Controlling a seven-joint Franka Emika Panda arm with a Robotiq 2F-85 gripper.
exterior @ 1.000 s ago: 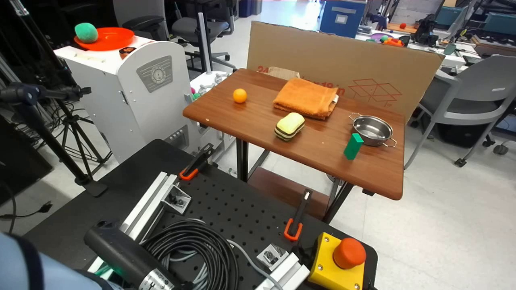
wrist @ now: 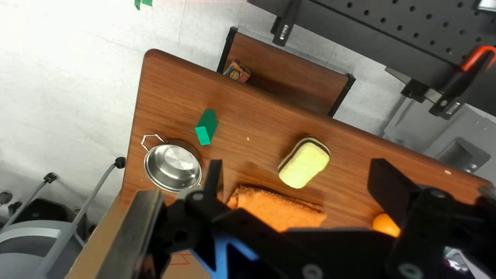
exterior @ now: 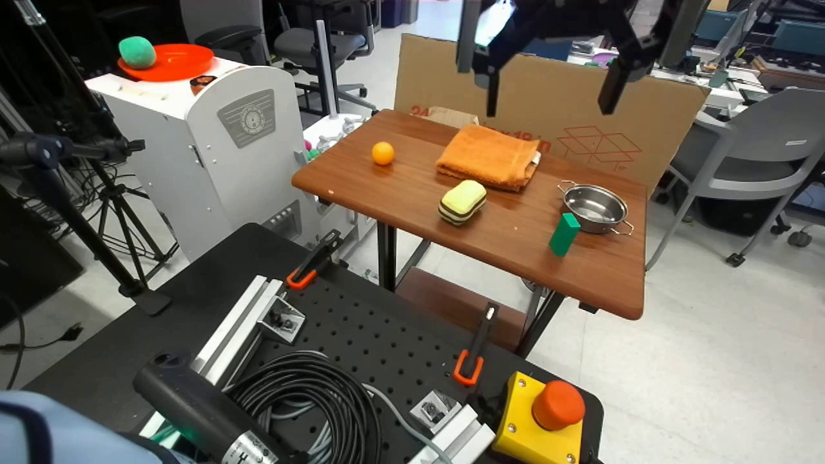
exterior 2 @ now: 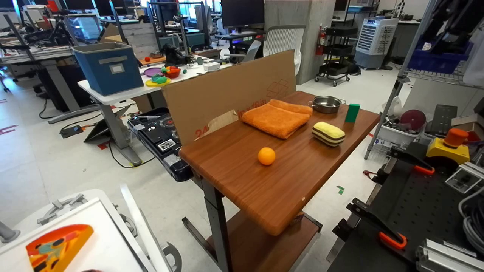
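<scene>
High over the brown table (exterior: 371, 189), my gripper (exterior: 549, 104) hangs with its black fingers wide apart and nothing between them. A striped yellow sponge (exterior: 463, 201) lies near the table's middle, below the gripper's gap in the wrist view. Left of the gripper there, a green block (wrist: 207, 126) stands upright beside a steel pan (wrist: 173, 166) with two handles. The folded orange towel (exterior 2: 277, 118) lies toward the cardboard side, partly hidden by the gripper in the wrist view. An orange ball (exterior 2: 266, 156) rests at the table's other end, half covered by a finger in the wrist view.
A cardboard panel (exterior 2: 227, 95) stands along the table's far edge. On the near side is a black perforated bench (exterior: 371, 317) with clamps, coiled cables (exterior: 309, 402) and a yellow emergency stop box (exterior: 526, 425). Bare tabletop surrounds the sponge.
My gripper has come into exterior view 1 from above, open, at the upper right. The objects on the table have not moved.
</scene>
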